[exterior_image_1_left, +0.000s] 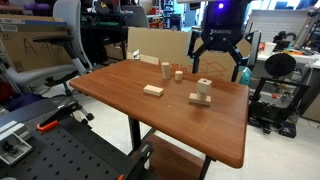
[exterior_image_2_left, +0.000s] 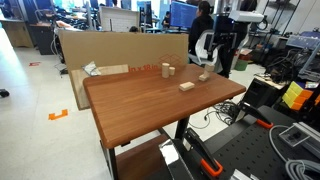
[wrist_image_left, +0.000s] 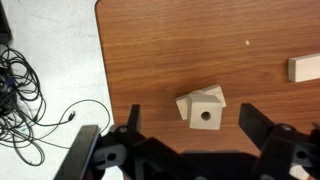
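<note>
A light wooden cube (exterior_image_1_left: 205, 86) with a round hole in its face sits on top of a flat wooden block (exterior_image_1_left: 200, 99), near the right part of the table. Above this stack, my gripper (exterior_image_1_left: 214, 64) hangs clear of it with its fingers spread wide and nothing between them. In the wrist view the cube (wrist_image_left: 205, 113) appears between the two dark fingertips, low in the picture, and corners of the flat block (wrist_image_left: 221, 96) poke out behind it.
On the brown table (exterior_image_2_left: 130, 108) lie another flat wooden block (exterior_image_2_left: 187, 86), a taller wooden piece (exterior_image_2_left: 166, 70) and a small one (exterior_image_2_left: 172, 71). A cardboard panel (exterior_image_2_left: 110, 50) stands along the far edge. The table's left part is bare.
</note>
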